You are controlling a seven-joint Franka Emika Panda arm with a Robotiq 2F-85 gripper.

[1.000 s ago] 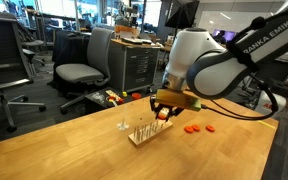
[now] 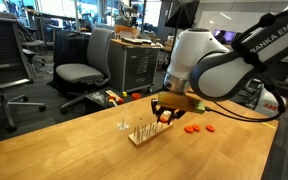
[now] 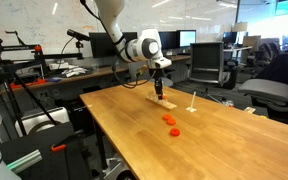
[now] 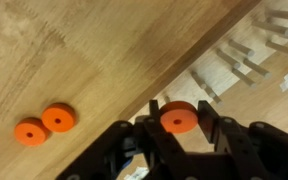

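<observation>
Between the fingers of my gripper is an orange ring [image 4: 179, 119], with the fingers shut on it. In the wrist view it is held beside a light wooden base with upright pegs [image 4: 246, 60], close to the near end of the base. Exterior view 1 has the gripper [image 2: 166, 112] low over the right end of the peg base [image 2: 147, 134]. Other orange rings [image 4: 59, 117] lie flat on the table in the wrist view. Whether the held ring is around a peg cannot be seen.
The loose rings [image 2: 192, 128] lie right of the peg base. A small clear item [image 2: 123, 123] stands behind it. An office chair [image 2: 83, 65] is at the table's far side. The table's [image 2: 64, 150] front and left are clear.
The gripper, with the orange ring in it, has moved slightly sideways over the right end of the peg base. The peg base and loose rings have not moved.
</observation>
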